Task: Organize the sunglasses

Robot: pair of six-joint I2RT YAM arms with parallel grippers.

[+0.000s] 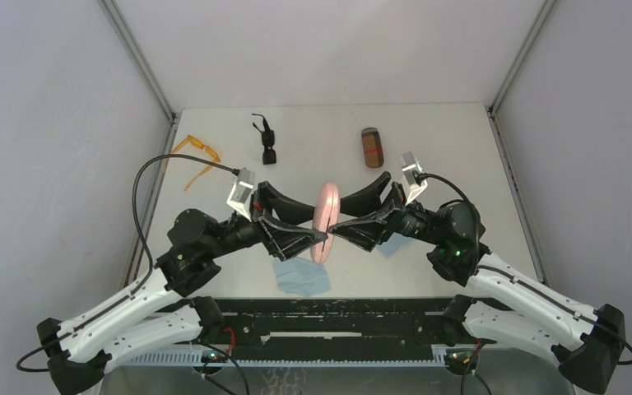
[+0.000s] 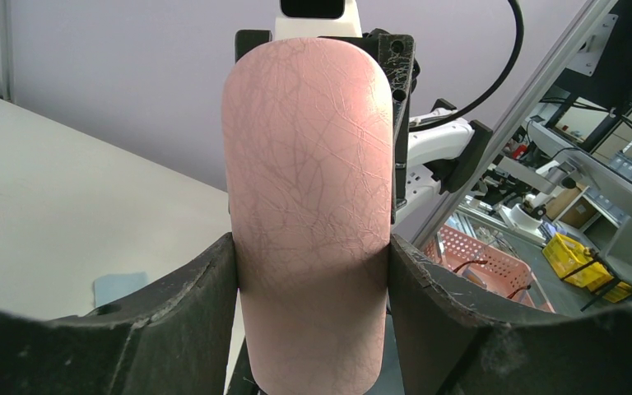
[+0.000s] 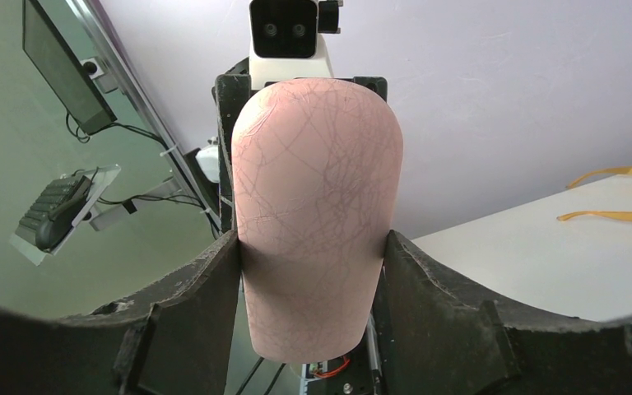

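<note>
A pink sunglasses case is held upright in the air between both arms, its dark seam showing in the top view. My left gripper is shut on it, a finger pressed against each side edge. From the other side, my right gripper has its fingers at the case's two side edges, seeming to touch; whether they grip it cannot be told. Orange glasses lie at the table's left with temples spread. Black sunglasses rest at the back, and to their right a brown case with a red stripe.
A light blue cloth lies near the front edge below the pink case. Another blue cloth is partly hidden under the right arm. The table's back right is clear.
</note>
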